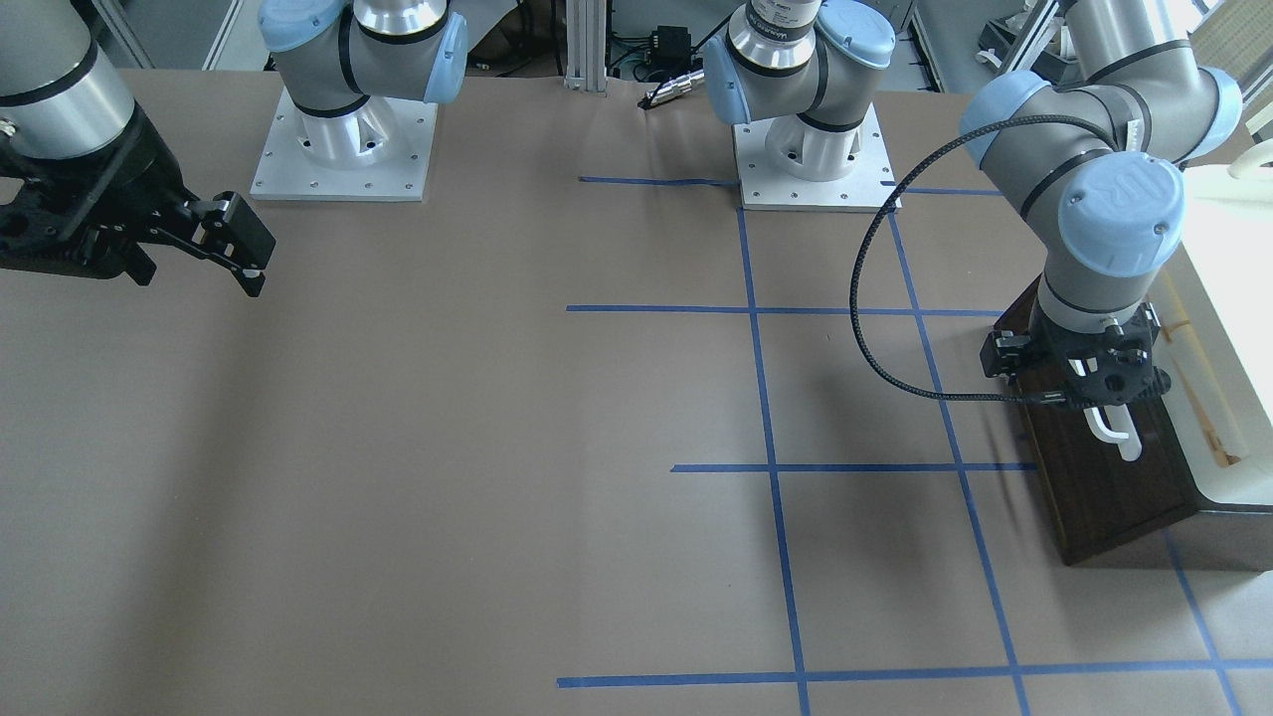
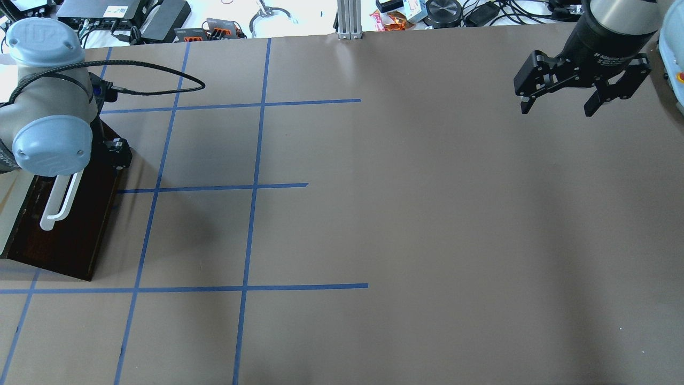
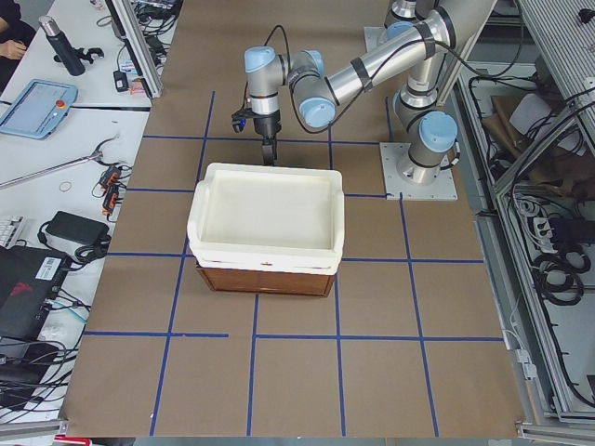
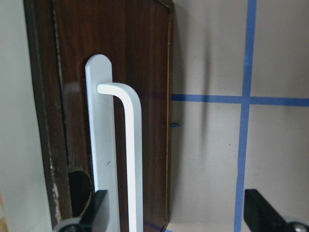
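Observation:
A white handle (image 4: 133, 159) is fixed to the dark wooden face (image 4: 149, 145) of a box, which has a white open bin (image 3: 265, 214) on top in the left view. My gripper is at this face, its two fingers wide apart on either side of the handle's lower part in the wrist view, with nothing seen held. In the front view it (image 1: 1068, 364) partly covers the handle.
Another black gripper (image 2: 577, 90) stands at the opposite side of the table, open. The two arms' bases (image 1: 346, 155) are at the back. The taped table (image 1: 537, 394) between is clear.

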